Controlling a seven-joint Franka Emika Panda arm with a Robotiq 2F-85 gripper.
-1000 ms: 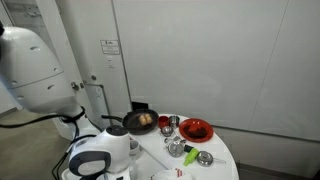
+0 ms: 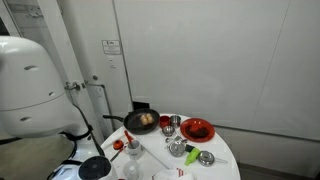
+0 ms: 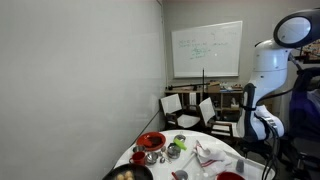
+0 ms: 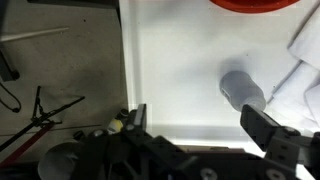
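Note:
In the wrist view my gripper is open, its two dark fingers wide apart with nothing between them. The pale table surface lies below the gap. A grey cylindrical object (image 4: 242, 90) stands just beyond the right fingertip, apart from it. Above it, at the top edge, shows part of a red bowl (image 4: 250, 3). White cloth (image 4: 304, 95) lies at the right. Exterior view 1 has the arm (image 2: 35, 95) at the left, with the gripper's fingertips out of sight. At the far right of exterior view 2 the arm (image 3: 262, 95) reaches down.
A black pan (image 2: 142, 121) with brownish items, a red plate (image 2: 197, 130), metal pots (image 2: 177, 148) and a green item (image 2: 192, 156) occupy the table's back half. The table edge (image 4: 130, 65) runs close to the left finger, with floor beyond. A white wall stands behind.
The arm has drawn back to the left in exterior view 1, uncovering a white container with a red-handled item and more of the table's front. The tableware appears unmoved.

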